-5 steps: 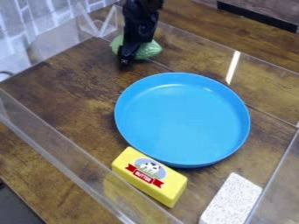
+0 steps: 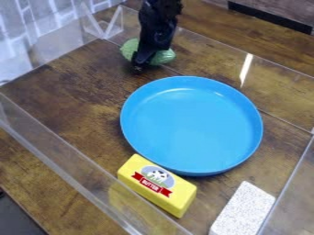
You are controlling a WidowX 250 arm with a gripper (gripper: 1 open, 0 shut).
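My black gripper [image 2: 146,53] is at the top of the camera view, reaching down onto a round green object [image 2: 162,52], which looks like a cabbage, near the back left of the wooden surface. The gripper's dark body covers part of it, and I cannot tell whether the fingers are open or shut. A blue plate [image 2: 192,127] lies in the middle, to the front right of the green object.
A yellow butter box [image 2: 156,185] lies in front of the plate, and a white speckled block [image 2: 241,211] at the front right. Clear walls border the area. The left part of the wooden surface [image 2: 68,96] is otherwise free.
The gripper and the green object show at most a slight shift at the back left. The plate, box and block stay where they were.
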